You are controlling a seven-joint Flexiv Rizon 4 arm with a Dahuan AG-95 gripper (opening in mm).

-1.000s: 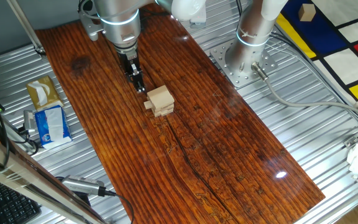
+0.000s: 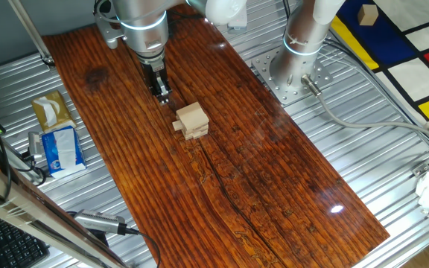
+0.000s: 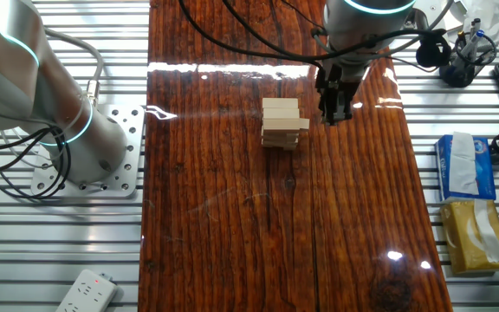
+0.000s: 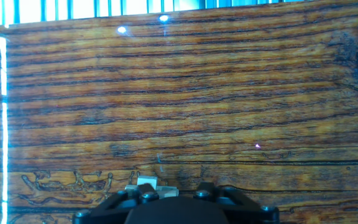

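A small stack of pale wooden blocks (image 2: 193, 117) stands on the brown wooden board. One block (image 2: 177, 125) juts out of its side, toward the board's left edge in exterior view 1. In exterior view 2 the stack (image 3: 281, 121) shows several layers, with the jutting end at its right. My gripper (image 2: 164, 100) hangs beside the stack, apart from it, pointing down. Its fingertips stand apart in the wrist view, where the gripper is open and holds nothing. Part of the pale blocks (image 4: 146, 182) shows just beyond the fingers; the rest is hidden by the gripper.
The wooden board (image 2: 274, 193) is otherwise clear. My arm's base (image 2: 295, 67) stands off its right edge. Blue (image 2: 63, 151) and yellow (image 2: 53, 112) tissue packs lie off the left edge. Black cables (image 3: 258, 48) cross near the arm in exterior view 2.
The fingertips have drawn back slightly from the stack, up and left in exterior view 1. The arm above looks still, and the blocks have not moved.
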